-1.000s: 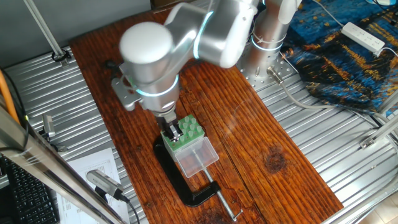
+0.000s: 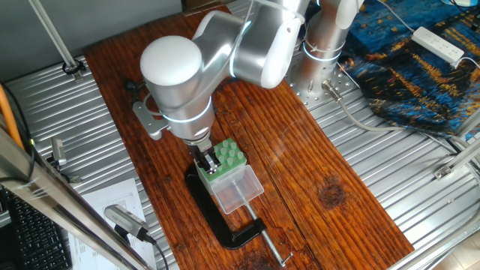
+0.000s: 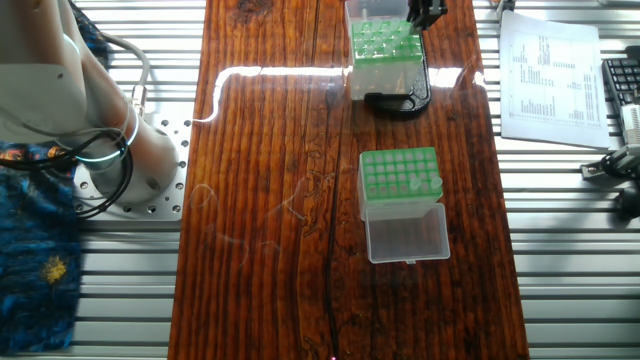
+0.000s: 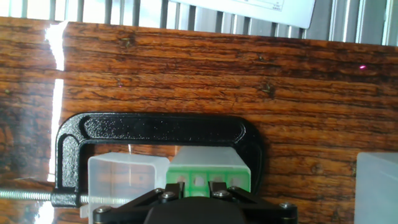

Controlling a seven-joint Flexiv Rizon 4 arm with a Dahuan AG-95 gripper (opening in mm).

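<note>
My gripper is over the green-topped tube box (image 2: 225, 159) held beside the black clamp. Its two fingers stand apart, and a pale cap (image 4: 199, 180) shows in the gap between them; contact cannot be made out. Several pale caps fill this box in exterior view 1. In exterior view 2 the gripper (image 3: 428, 14) is at the box's top right edge. A second green-topped box (image 3: 400, 170) stands apart on the table with its clear lid (image 3: 408, 235) folded open. Two pale caps (image 3: 416, 184) stand near one corner of its otherwise largely empty grid.
A black C-clamp (image 2: 211, 216) lies around the first box, its screw (image 2: 271, 246) running past the open clear lid (image 2: 238, 190). Beyond the table edge are a printed sheet (image 3: 553, 80) and a keyboard. Bare wood (image 3: 270, 200) lies on the robot base's side.
The arm's upper wrist shifted slightly left and down. The fingers are at the same corner of the first box as about a second ago, and box and clamp are where they were.
</note>
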